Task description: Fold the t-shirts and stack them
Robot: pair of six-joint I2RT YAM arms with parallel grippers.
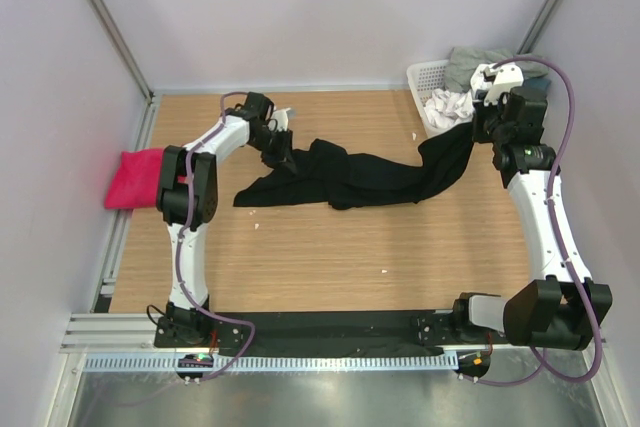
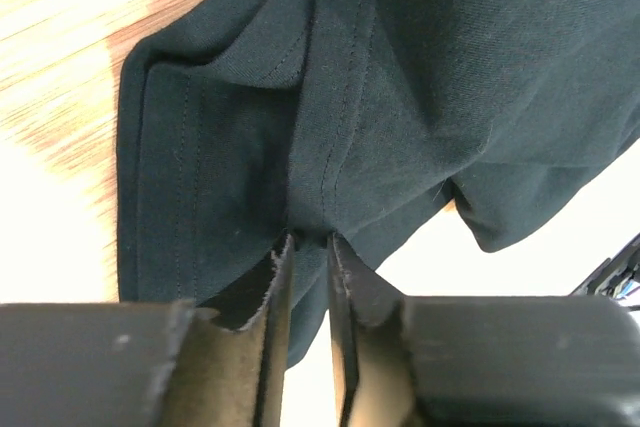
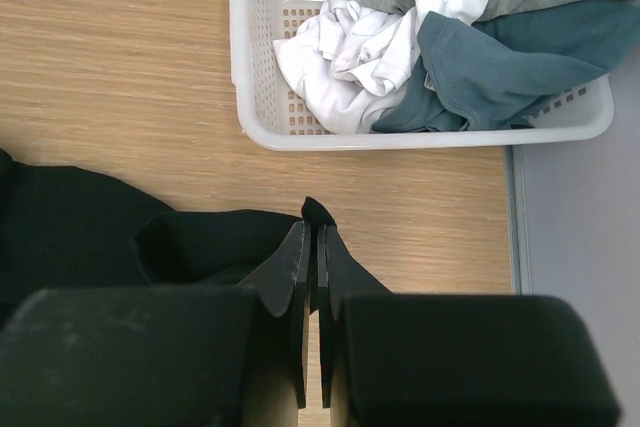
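A black T-shirt (image 1: 350, 182) lies stretched and rumpled across the middle of the table, its right end lifted. In the left wrist view my left gripper has its fingertips down on a double-stitched band of the dark fabric, a small gap between them; whether cloth is pinched there is unclear. My right gripper is shut on the shirt's right end, a small tuft of black cloth standing up between its fingers, near the basket.
A white basket (image 3: 250, 97) at the back right holds white, grey and teal clothes. A red folded cloth (image 1: 130, 180) lies at the left edge beside the left arm. The front of the table is bare wood.
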